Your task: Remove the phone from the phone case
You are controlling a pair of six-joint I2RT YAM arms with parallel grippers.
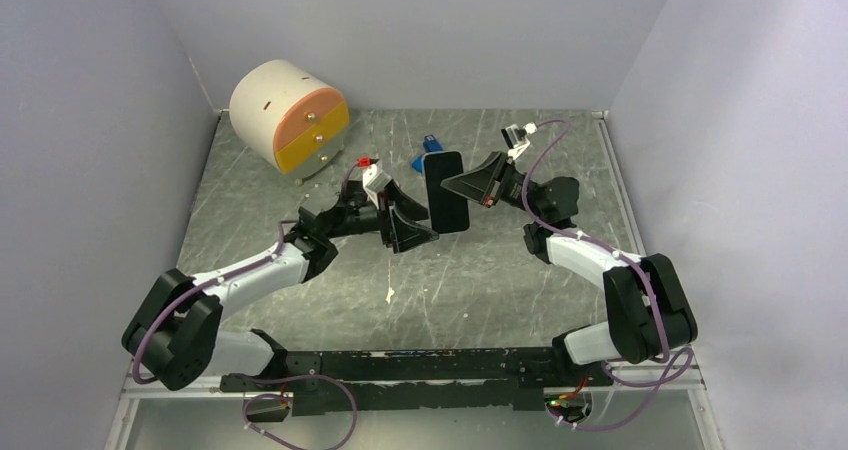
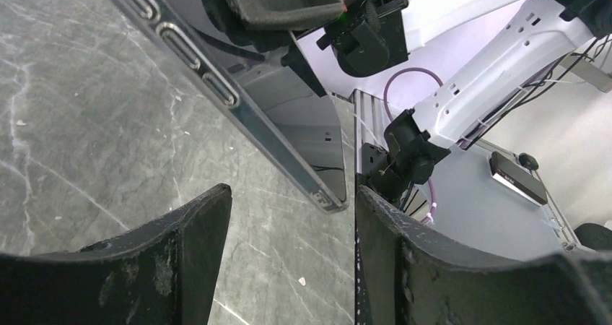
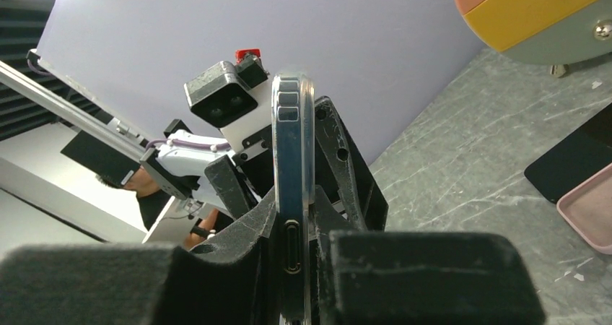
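Note:
A black phone [image 1: 446,210] in a clear case is held upright by my right gripper [image 1: 464,182], which is shut on its side. In the right wrist view the phone's narrow edge [image 3: 289,188], with its side buttons and the clear case wall, stands between the dark fingers. My left gripper [image 1: 424,225] is open beside the phone's lower left edge. In the left wrist view the case's lower corner [image 2: 333,198] hangs just beyond the gap between the left fingers; contact cannot be made out.
On the table lie another black phone [image 3: 577,159] and a pink case [image 3: 595,209]. A rounded drawer box [image 1: 290,115] stands at the back left. A small blue object [image 1: 431,144] is behind the held phone. The table's front is clear.

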